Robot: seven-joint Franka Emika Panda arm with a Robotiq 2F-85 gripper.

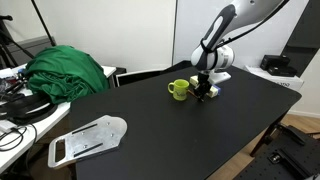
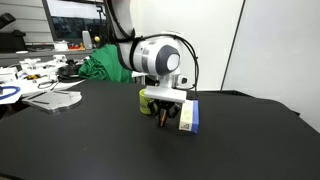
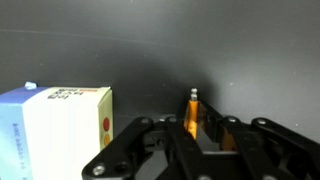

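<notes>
An orange pen-like stick (image 3: pixel 191 118) with a pale tip stands between my fingers in the wrist view. My gripper is shut on it, low over the dark table. From the second exterior view, the gripper (image 2: pixel 163 115) hides most of the stick, and a little orange shows between the fingers. Whether its tip touches the table I cannot tell. A yellow-green mug (image 1: pixel 180 90) stands just left of the gripper (image 1: pixel 203 97) in the first exterior view. In the second, the mug (image 2: pixel 147 100) is partly hidden behind the gripper.
A white and blue box (image 3: pixel 70 130) lies close beside the gripper, with a gap between. Far along the table is a grey metal tray (image 1: pixel 88 140). A green cloth heap (image 1: pixel 65 75) lies beyond the table's edge. The middle of the table is bare.
</notes>
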